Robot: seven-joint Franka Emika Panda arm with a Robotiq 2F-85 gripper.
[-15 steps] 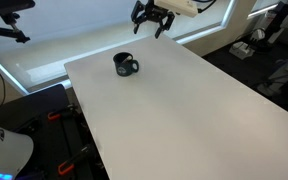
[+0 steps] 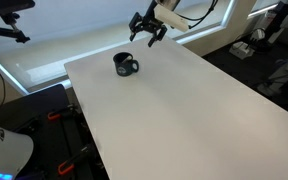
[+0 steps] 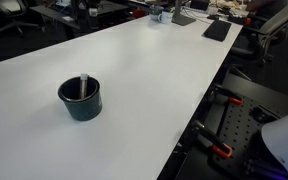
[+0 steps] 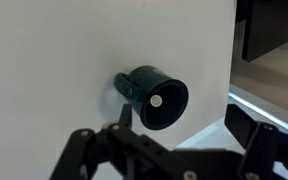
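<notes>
A dark green mug (image 2: 125, 64) stands upright on the white table, near its far left end in exterior view 1. Inside it is a pale, stick-like object (image 3: 83, 84) whose tip rises above the rim; from overhead in the wrist view it shows as a whitish round end (image 4: 156, 100). My gripper (image 2: 142, 39) hangs above the table, up and to the right of the mug in exterior view 1, clear of it. Its fingers are wide open with nothing between the fingers. The wrist view has the mug (image 4: 144, 84) below the open fingers, handle toward the upper left.
Bare white table (image 2: 179, 115) stretches away from the mug, with wide free room. A dark frame with red-orange parts (image 3: 224, 151) runs beside one table edge. Several small items, including a dark flat pad (image 3: 216, 30), lie on the table, at its far end.
In exterior view 1 my gripper has come lower and slightly to the left, closer to the mug. The mug has stayed where it was.
</notes>
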